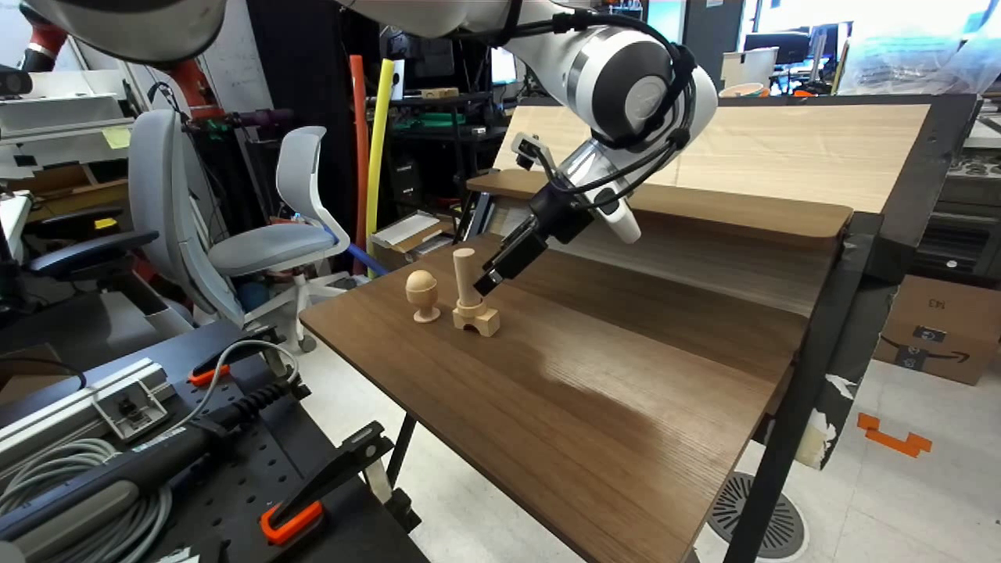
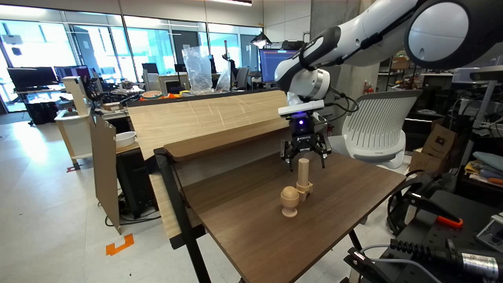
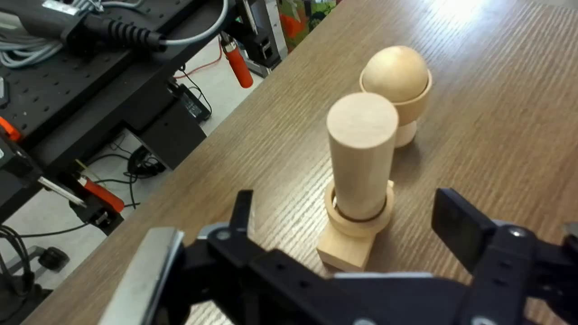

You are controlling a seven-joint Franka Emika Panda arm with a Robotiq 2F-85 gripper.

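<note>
A pale wooden cylinder (image 3: 361, 157) stands upright in a wooden ring (image 3: 357, 223), which rests on a notched wooden block (image 3: 344, 248). Beside it on the table is a wooden cup on a foot (image 3: 410, 108), holding a wooden ball (image 3: 395, 75). My gripper is open, and its black fingers (image 3: 460, 227) are spread wide to either side of the cylinder's stack, with nothing held. From outside, the gripper (image 2: 305, 166) hangs just behind the cylinder (image 2: 303, 172), tilted down toward it. Whether a finger touches the wood cannot be told.
The brown table (image 1: 600, 375) is bare to the right of the pieces. A raised shelf (image 1: 676, 202) runs along its back. A black bench (image 1: 253, 469) with clamps and cables stands off the table's front left edge.
</note>
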